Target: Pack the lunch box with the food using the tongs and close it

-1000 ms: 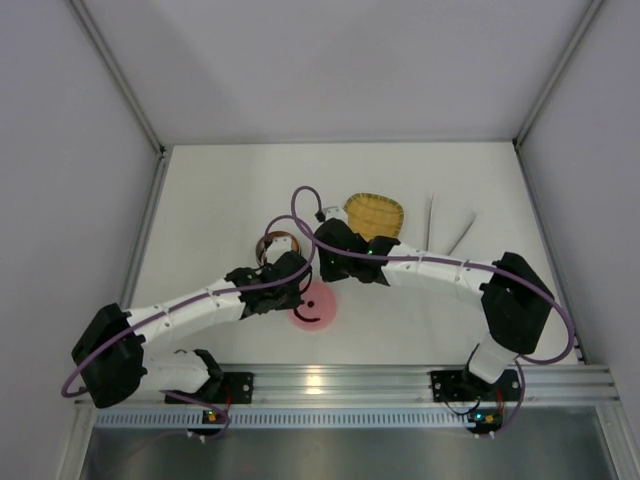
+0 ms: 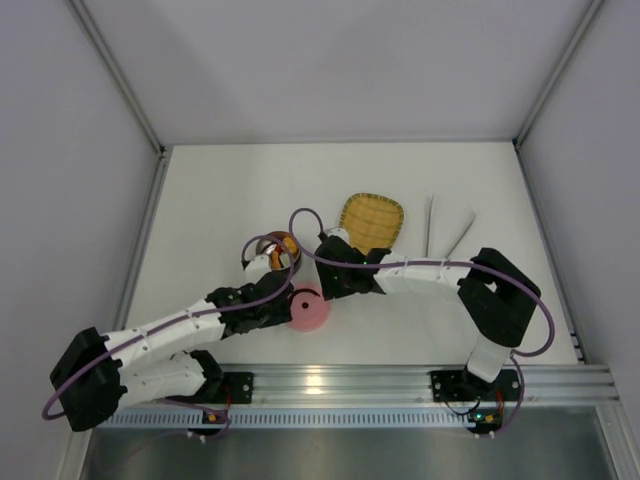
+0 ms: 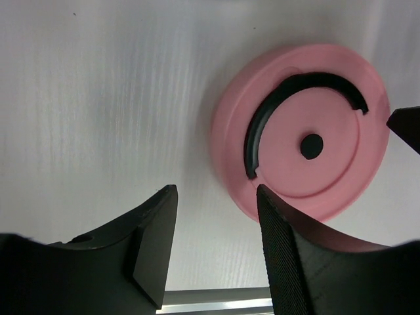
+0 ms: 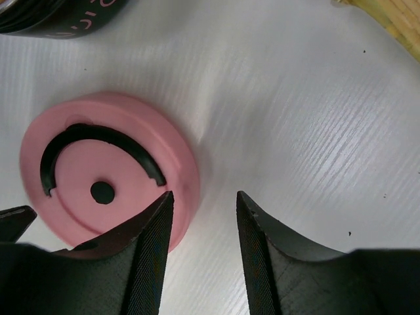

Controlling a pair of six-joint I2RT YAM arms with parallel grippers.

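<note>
A round pink lid (image 2: 311,315) lies flat on the table between my two arms. Its curved black handle (image 3: 269,108) rests folded along the lid's far side, and a black knob (image 3: 312,146) marks its centre. My left gripper stands open at the lid's left, nothing between its fingers. On the other side, my right gripper is open and empty, one finger (image 4: 147,252) overlapping the lid's right edge in the right wrist view. Behind the lid is the dark round lunch box (image 2: 292,266), uncovered, with orange food inside, partly hidden by my left arm.
A yellow woven tray (image 2: 372,217) sits behind my right arm. Two thin pale sticks (image 2: 429,225) lie to its right, spread apart. The table's back left is bare, and a metal rail (image 2: 330,377) runs along the front edge.
The black handle has swung over from the lid's near side to its far side. My left gripper has moved back left and towards the front; the right one has come forward beside the lid.
</note>
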